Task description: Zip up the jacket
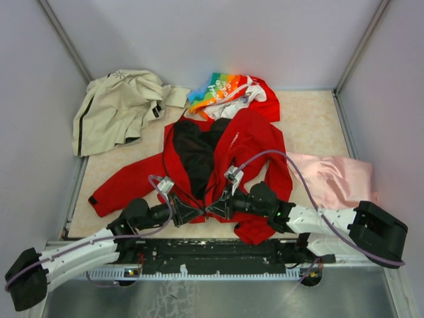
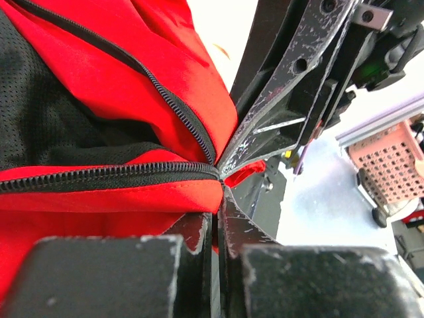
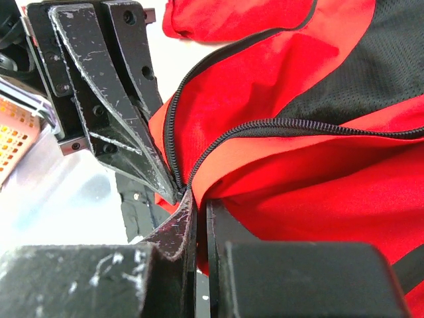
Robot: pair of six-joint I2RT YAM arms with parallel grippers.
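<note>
The red jacket (image 1: 126,185) lies open with its dark mesh lining (image 1: 195,152) showing. Both grippers meet at the bottom of the front opening, where the zipper tapes (image 2: 99,177) (image 3: 291,126) converge. My left gripper (image 1: 199,212) is shut at the lower end of the zipper, its fingertips on the fabric edge there. My right gripper (image 1: 211,209) is also shut, tips at the same junction, close against the left one. Whether the pull or only thin fabric is between either pair of fingers is hidden.
A beige garment (image 1: 119,109) lies back left, a multicoloured cloth (image 1: 225,93) at the back centre, a pink cloth (image 1: 331,182) at the right. Bare table shows at the back right.
</note>
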